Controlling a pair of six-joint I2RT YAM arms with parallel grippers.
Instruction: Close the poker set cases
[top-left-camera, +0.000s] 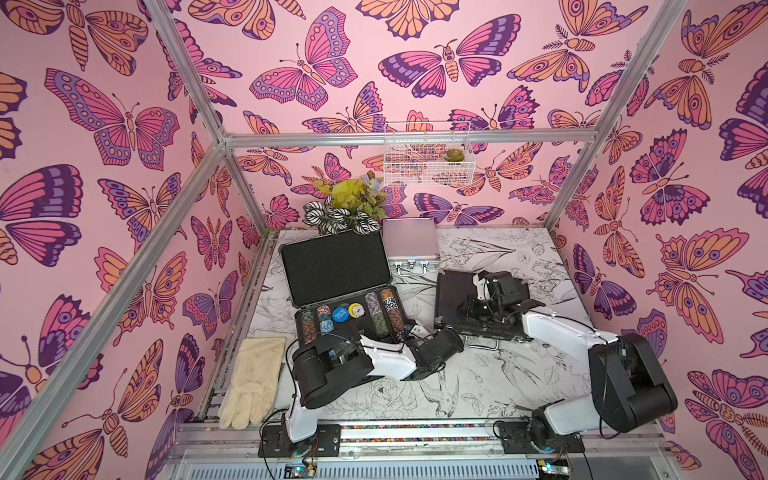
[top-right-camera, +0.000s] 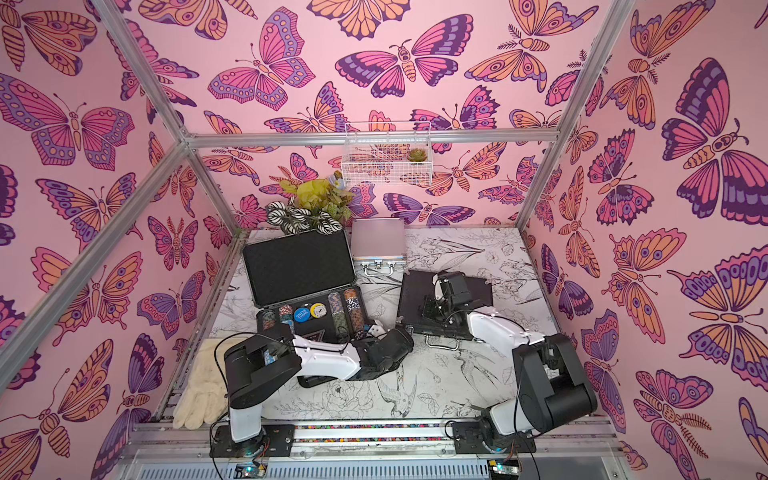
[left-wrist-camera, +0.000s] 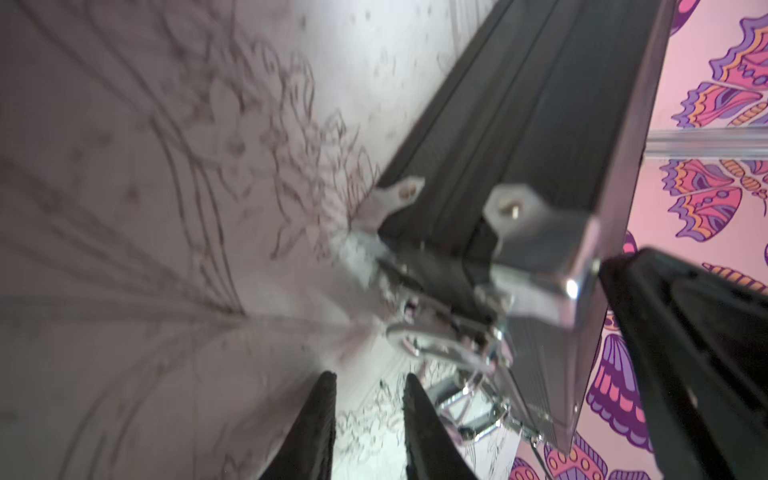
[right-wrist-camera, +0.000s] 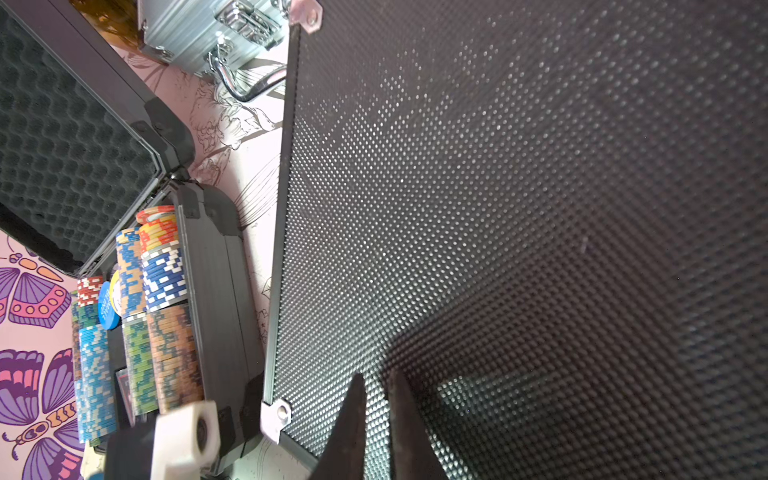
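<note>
On the left, a black poker case (top-left-camera: 334, 268) stands open, its padded lid tilted back and chips in its base. The other black case (right-wrist-camera: 520, 200) lies on the right with its lid down; whether its latches are fastened is not clear. My left gripper is open, low near that case's front corner, close to a metal latch (left-wrist-camera: 472, 408), with nothing visible between its fingers. Over the right case's lid, my right gripper points down, its fingertips slightly apart and nothing seen between them. I cannot tell whether it touches the lid.
A shut silver case (top-left-camera: 410, 240) stands at the back beside a leafy plant (top-left-camera: 352, 200). Pale gloves (top-left-camera: 252, 382) lie at the left front. The white tabletop (top-left-camera: 512, 384), with its black line drawings of flowers and birds, is clear in front of the right case.
</note>
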